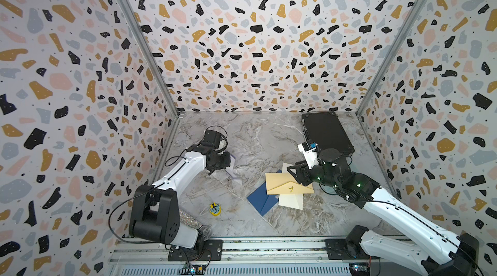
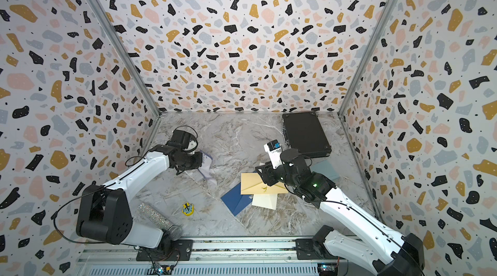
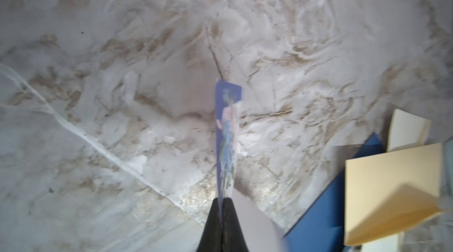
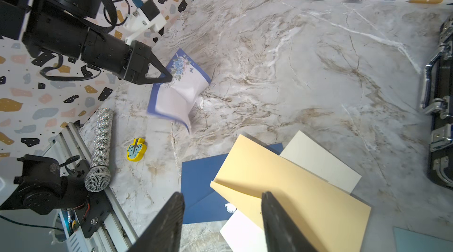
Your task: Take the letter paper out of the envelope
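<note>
A white letter paper (image 4: 177, 96) with a blue border and blue flowers hangs from my left gripper, which is shut on its edge at the left side of the table. Seen almost edge-on in the left wrist view, the paper (image 3: 227, 134) runs up from the fingertips. The cream envelope (image 4: 292, 190) lies at the centre right with its flap partly raised, apart from the paper. Whether anything is inside it does not show. My right gripper stands open over the envelope, nothing between its fingers.
A dark blue envelope (image 4: 203, 185) and pale cards (image 4: 323, 160) lie partly under the cream envelope. A black case (image 1: 328, 133) stands at the back right. At the front left are a yellow object (image 4: 136, 149) and a glittery microphone (image 4: 100, 152). The back middle is bare.
</note>
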